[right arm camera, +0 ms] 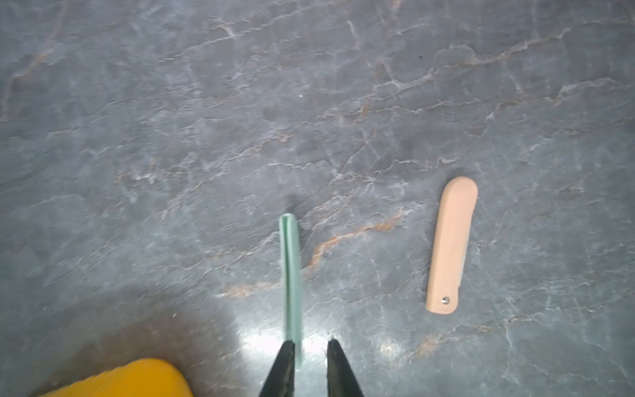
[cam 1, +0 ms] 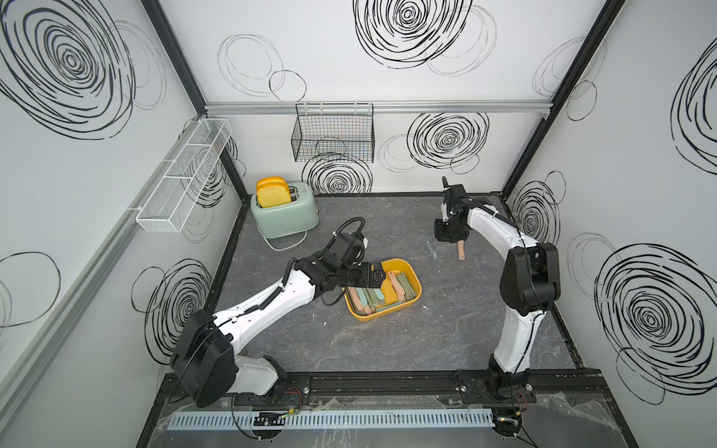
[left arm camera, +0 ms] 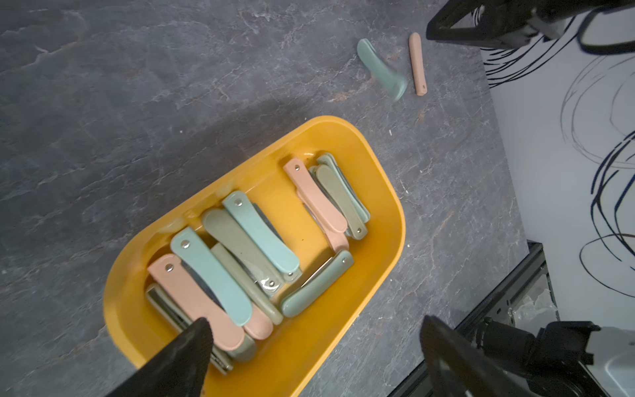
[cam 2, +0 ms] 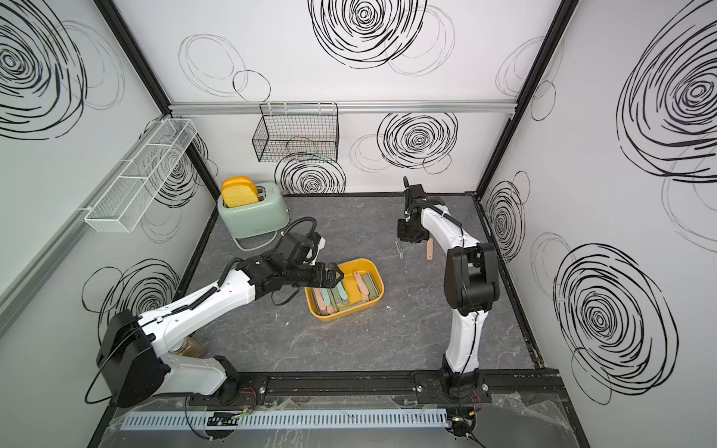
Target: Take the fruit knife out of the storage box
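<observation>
The yellow storage box holds several folding fruit knives in pink, green and grey-green. Above it, my left gripper stands wide open with nothing between its fingers. A green knife is outside the box, past its far right corner; in the left wrist view this green knife is blurred at its lower end and appears apart from the right gripper's tip. My right gripper has its fingers slightly apart. Whether the knife's near end touches them is unclear in the right wrist view. A pink knife lies on the table to its right.
A green toaster with yellow bread stands at the back left. Wire baskets hang on the back wall and the left wall. The table's front right is clear.
</observation>
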